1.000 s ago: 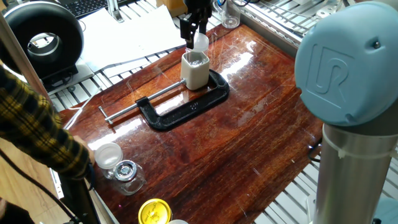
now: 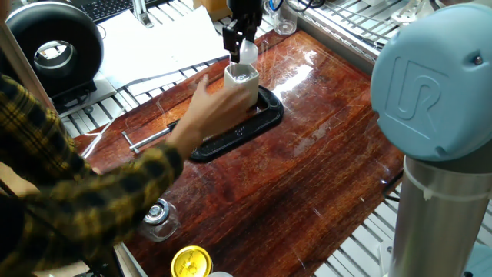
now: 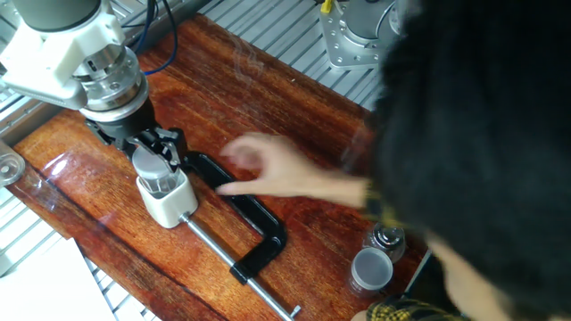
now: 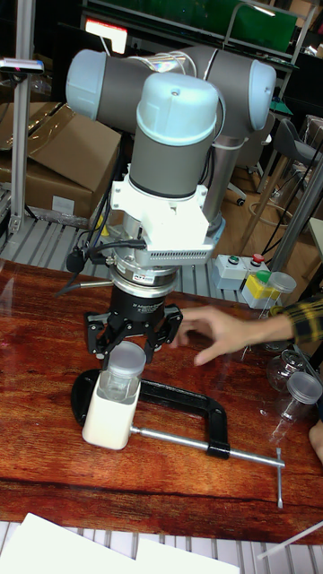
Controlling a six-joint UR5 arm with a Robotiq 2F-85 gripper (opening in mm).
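Observation:
A clear jar with a whitish lid [image 4: 127, 358] stands upright in a cream-white holder [image 4: 111, 422]. Beside the holder lies a black C-clamp [image 4: 212, 412], its steel screw [image 4: 172, 439] reaching the holder's side. My gripper [image 4: 131, 346] points down directly over the lid, its black fingers [image 4: 97, 334] spread wide to either side. It looks open; whether a fingertip touches the lid cannot be told. In exterior view 1, a person's hand [image 2: 219, 111] covers part of the clamp and holder.
The person's arm [image 3: 335, 185] reaches across the wooden board [image 2: 307, 161]. A glass jar [image 2: 160, 221] and a yellow lid [image 2: 191, 262] stand near one edge; another lidded jar [image 3: 371, 269] is beside the glass one.
The person's hand has come in from the left edge to the holder and clamp. My gripper, the lidded jar and the clamp show no clear movement.

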